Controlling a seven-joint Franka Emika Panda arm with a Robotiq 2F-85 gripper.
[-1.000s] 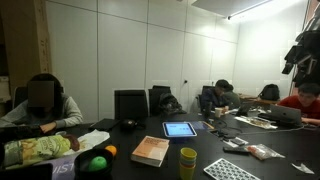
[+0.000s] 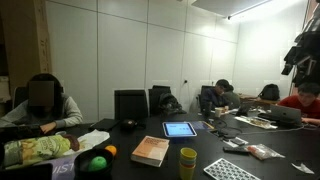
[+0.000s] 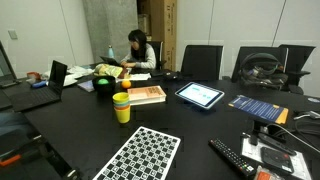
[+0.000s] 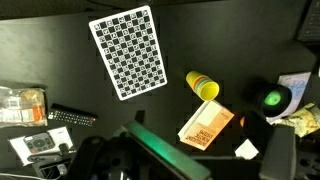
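High above the dark table, my gripper stands open, its two dark fingers wide apart at the bottom of the wrist view. Nothing shows held between them. Part of the dark arm [image 2: 302,58] enters at the right edge of exterior view 1. Below, a yellow cup stack [image 3: 121,108] with a green band stands upright near an orange-and-white book [image 2: 151,151]. A black-and-white checkered board [image 4: 130,52] lies flat beside the cups. The dark bowl [image 2: 93,164] has a green object [image 4: 272,98] in it, and an orange round fruit [image 2: 111,150] is close by.
A tablet [image 3: 199,95] lies behind the book. The remote [image 3: 232,158], a clear plastic bag [image 4: 22,107] and cables occupy one side. Colourful bags [image 2: 38,150] lie at the other end. People sit round the table; bare tabletop surrounds the board.
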